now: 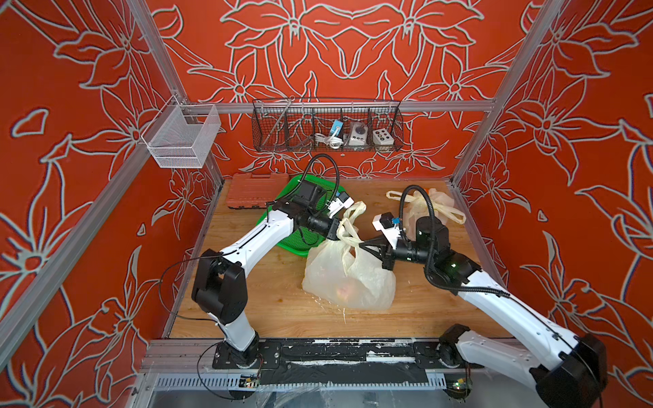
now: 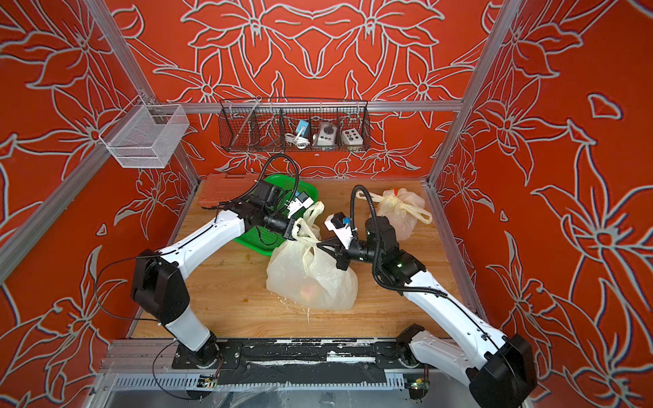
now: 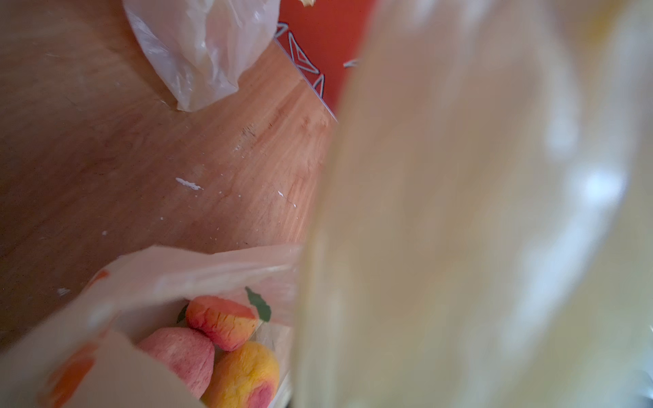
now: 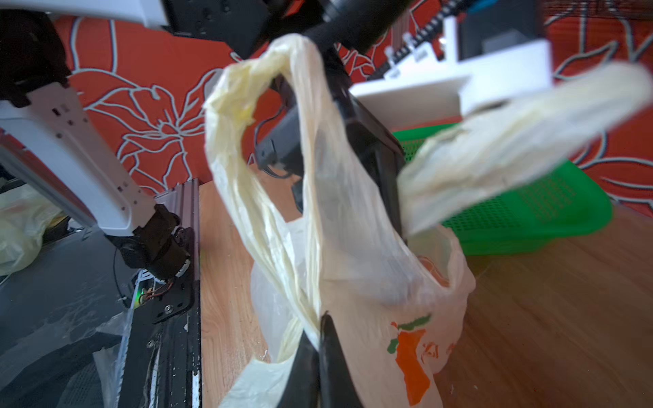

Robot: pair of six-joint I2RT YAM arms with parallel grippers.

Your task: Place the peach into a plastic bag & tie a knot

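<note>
The translucent plastic bag (image 1: 347,282) stands on the table between both arms, its cream handles raised. Inside it, several peaches (image 3: 239,377) show in the left wrist view, red, pink and yellow. My right gripper is shut on a handle strip (image 4: 309,272), which runs up from its fingertips. At the bag's top, my left gripper (image 1: 336,235) has bag film crossing around its fingers. In its own wrist view a blurred handle (image 3: 462,204) hides those fingers; whether film is pinched between them does not show. The handles cross without a visible tightened knot.
Behind the left gripper lies a green basket (image 1: 294,242), with a red case (image 1: 257,190) at the back left. Another bag with tied handles (image 2: 406,221) sits at the back right. Bare table (image 1: 435,306) is free at the front right.
</note>
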